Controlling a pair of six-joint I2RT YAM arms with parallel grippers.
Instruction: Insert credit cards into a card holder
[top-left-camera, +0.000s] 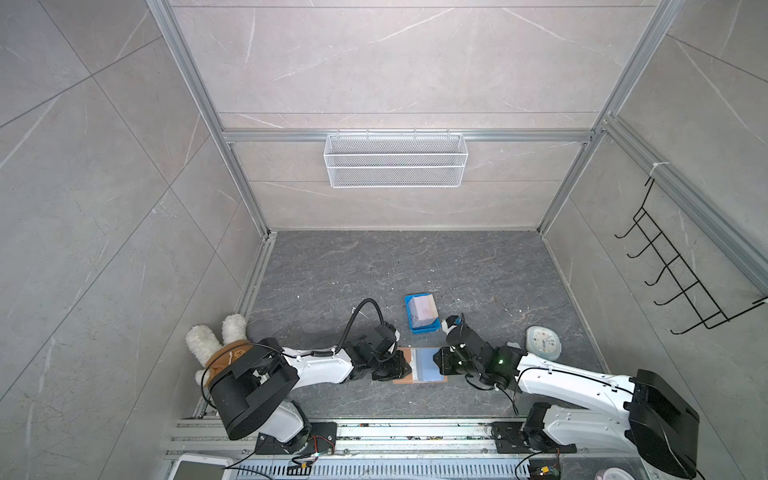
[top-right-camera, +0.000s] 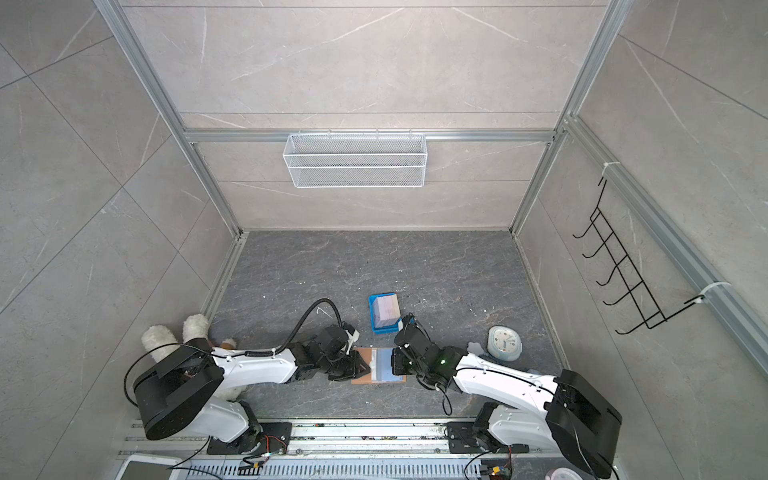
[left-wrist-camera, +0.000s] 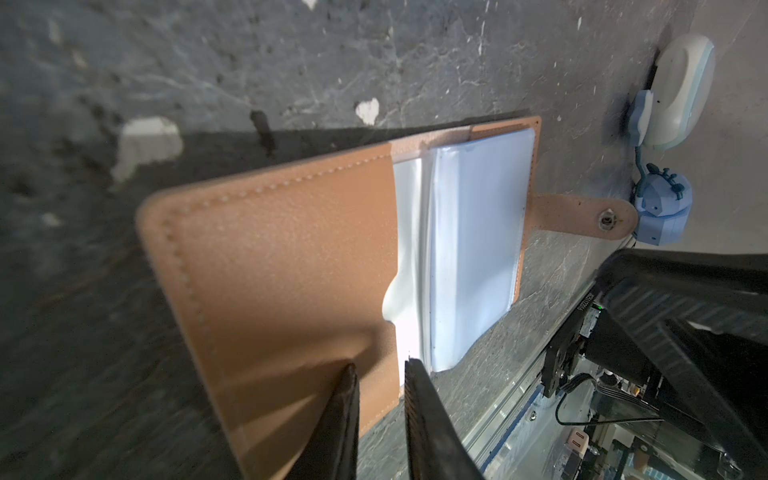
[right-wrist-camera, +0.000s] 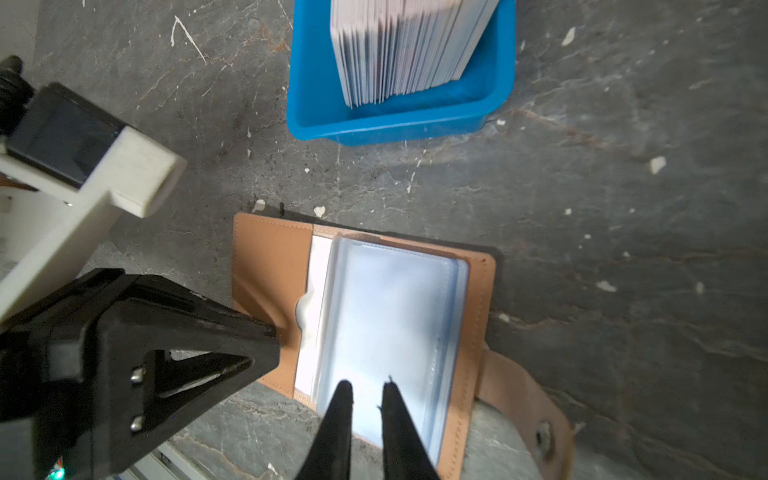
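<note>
A tan card holder (left-wrist-camera: 272, 256) lies open on the grey floor, with clear bluish sleeves (right-wrist-camera: 388, 312) on its right part. A blue tray (right-wrist-camera: 304, 112) behind it holds a dense stack of cards (right-wrist-camera: 400, 56). My left gripper is low over the tan left flap, its fingers part open with nothing visible between them. My right gripper is over the sleeves, fingertips a little apart, nothing visible between them.
A white clock (top-left-camera: 543, 342) sits to the right, a plush toy (top-left-camera: 204, 344) at the far left. Open floor lies behind the tray (top-left-camera: 360, 264). A wire basket (top-left-camera: 395, 160) hangs on the back wall.
</note>
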